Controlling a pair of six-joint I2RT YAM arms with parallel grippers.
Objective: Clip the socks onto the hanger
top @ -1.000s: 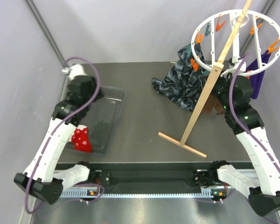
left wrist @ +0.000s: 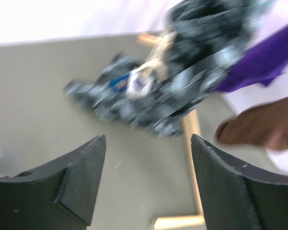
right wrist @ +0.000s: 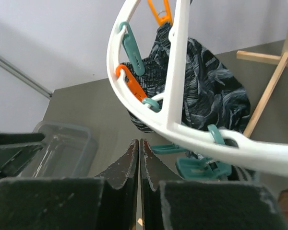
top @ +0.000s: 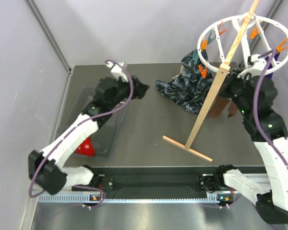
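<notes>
The white clip hanger [top: 217, 40] hangs on a wooden stand at the upper right, with orange and teal clips [right wrist: 132, 50]. Dark camo cloth [top: 185, 88] hangs beneath it, along with purple [left wrist: 249, 69] and brown [left wrist: 259, 122] pieces, blurred in the left wrist view. A red sock [top: 85, 146] lies in the tray at left. My left gripper is open over the middle-left of the table, nothing between its fingers. My right gripper is shut at the hanger's ring, nothing visible between its fingers.
A clear plastic tray [top: 113, 148] sits on the left of the table. The wooden stand [top: 201, 117] leans up from its base near the front right. The middle of the table between tray and stand is free.
My left arm has swung right and out from over the tray toward the hanger.
</notes>
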